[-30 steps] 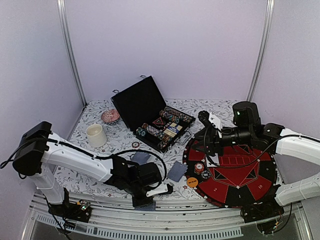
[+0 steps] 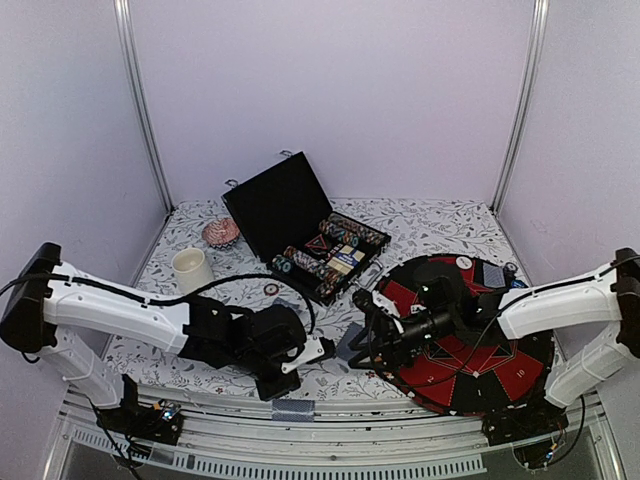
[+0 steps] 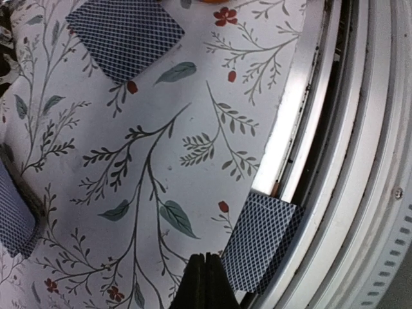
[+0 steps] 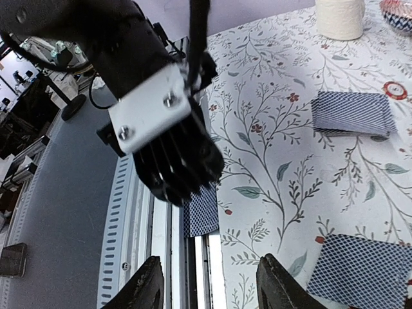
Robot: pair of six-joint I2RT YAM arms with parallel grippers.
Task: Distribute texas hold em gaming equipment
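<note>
My left gripper is shut, nothing visible between its fingers, above blue-backed cards [image 3: 254, 238] on the table's front edge. Another card stack [image 3: 125, 38] lies at the top of the left wrist view, a third at its left edge. My right gripper is part open and empty, low near a card stack [image 4: 357, 270]; further off lie more cards [image 4: 351, 112]. An open chip case [image 2: 275, 205] stands at the back with rows of chips. The round red-and-black mat [image 2: 500, 370] lies at the right, partly under my right arm.
A white mug [image 2: 192, 270] and a patterned bowl [image 2: 220, 232] stand at the back left. The right arm hides the orange button and chips at the mat's left. The back right of the table is clear.
My right arm has come down and toward the front-left, over the mat's left edge and nearby cards. My left gripper has risen slightly off the front-edge cards.
</note>
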